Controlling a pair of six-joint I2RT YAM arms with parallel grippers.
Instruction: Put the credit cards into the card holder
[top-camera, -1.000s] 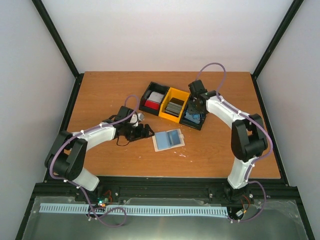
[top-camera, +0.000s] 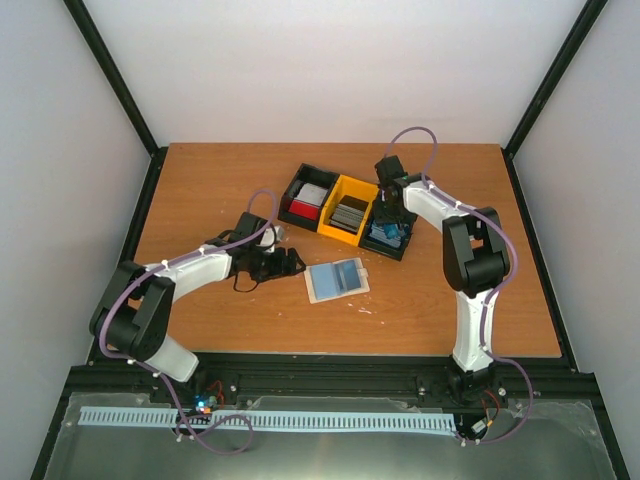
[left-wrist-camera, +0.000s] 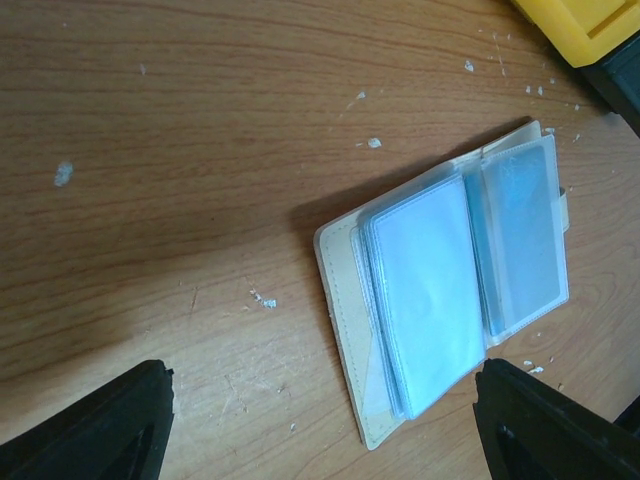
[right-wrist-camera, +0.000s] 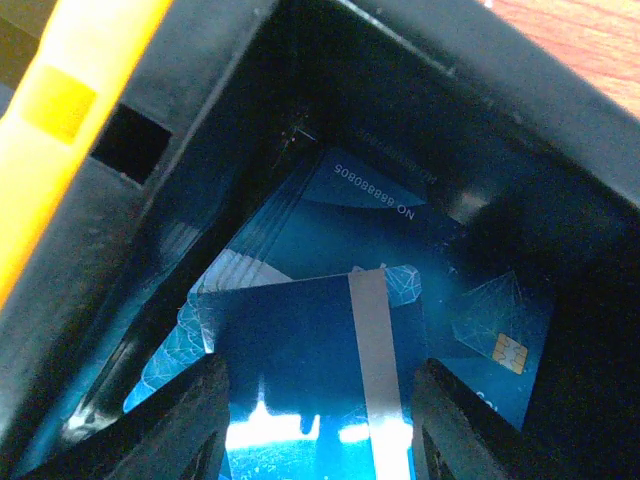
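Note:
In the left wrist view, the card holder (left-wrist-camera: 425, 285) lies unfolded on the table, its clear sleeves facing up. My left gripper is open near its left side, with nothing held. The right gripper (top-camera: 385, 218) reaches down into the black bin at the right end of the bin row. In the right wrist view, a dark blue card (right-wrist-camera: 290, 350) with a grey stripe lies over other blue cards (right-wrist-camera: 400, 215). My right gripper has its fingers apart, close to that card's two side edges; whether they touch it is unclear.
A yellow bin (top-camera: 347, 208) with grey and dark cards adjoins a black bin (top-camera: 298, 186) with red and white cards. The right bin's walls (right-wrist-camera: 215, 130) stand close around my right gripper. Bare table (top-camera: 460, 310) lies at front right.
My right arm has shifted left, and its gripper has moved slightly left over the blue cards in the right bin. The left arm and the holder have barely moved.

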